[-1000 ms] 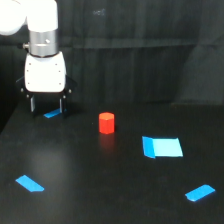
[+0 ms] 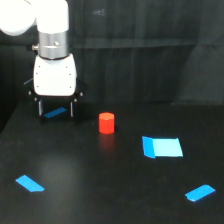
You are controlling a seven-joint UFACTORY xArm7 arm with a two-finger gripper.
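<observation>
A small red block [image 2: 106, 123] stands on the dark table near the middle of the camera view. My white gripper [image 2: 56, 104] hangs at the upper left, to the left of the block and apart from it. Its two dark fingers are spread wide, and nothing shows held between them. Right of the block lies a light cyan square [image 2: 168, 147], with a darker blue piece [image 2: 148, 147] along its left edge.
A blue strip [image 2: 55, 113] lies on the table around where the gripper hangs. Two more are near the front: a left strip [image 2: 29, 184] and a right strip [image 2: 200, 192]. Dark curtain closes off the back. Bare table surrounds the red block.
The gripper has shifted a little to the right. The red block, the cyan square and the blue strips are where they were.
</observation>
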